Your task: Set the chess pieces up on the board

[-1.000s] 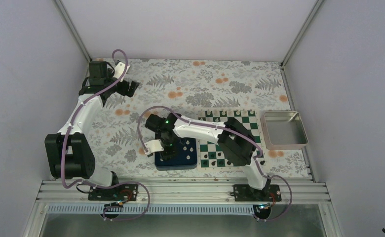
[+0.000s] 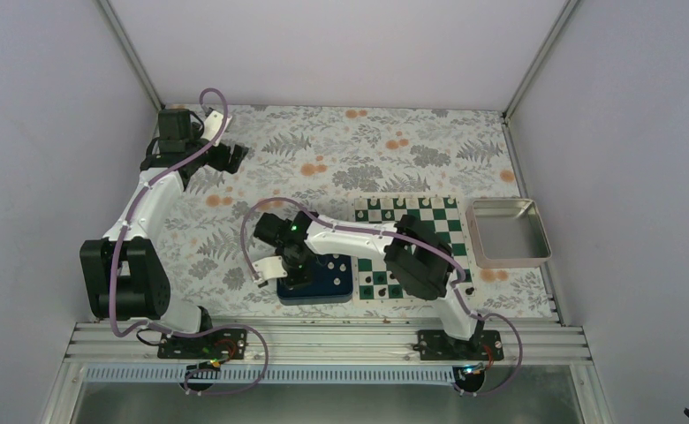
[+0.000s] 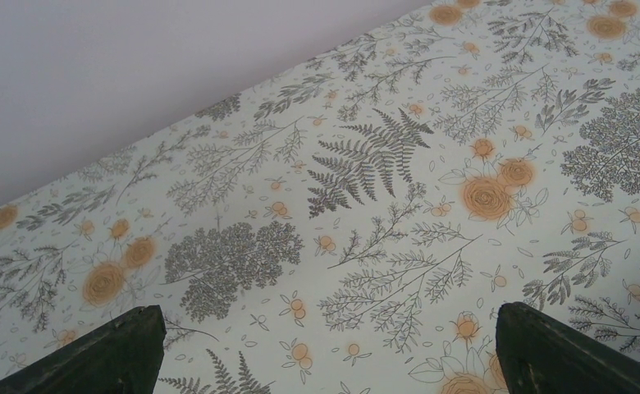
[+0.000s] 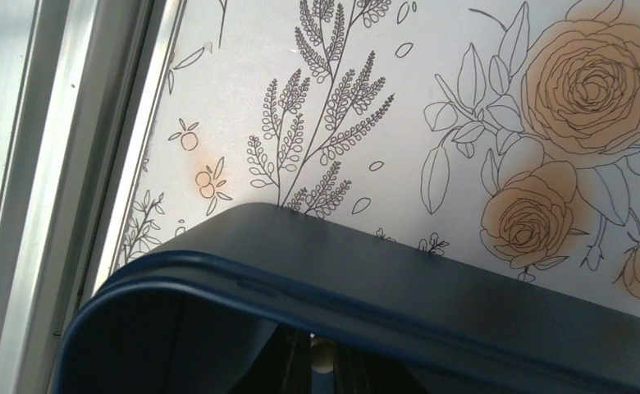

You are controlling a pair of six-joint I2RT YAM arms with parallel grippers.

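Note:
The blue bin (image 2: 314, 299) stands left of the green and white chessboard (image 2: 457, 231). My right gripper (image 2: 295, 281) reaches down into the bin's left part. In the right wrist view its fingers (image 4: 282, 369) are shut on a pale chess piece (image 4: 322, 356), close to the bin wall; only the piece's rounded top shows. A few light pieces (image 2: 337, 282) lie in the bin to the right of the gripper. Several dark pieces (image 2: 382, 292) stand on the board's front left. Over the back left of the table, my left gripper stands open and empty.
An empty metal tray (image 2: 507, 262) sits right of the board. The right arm (image 2: 425, 265) crosses over the board and hides part of it. The patterned table (image 2: 341, 146) is clear at the back and middle.
The right arm has shifted slightly left and toward the front over the bin. My left arm has stayed still.

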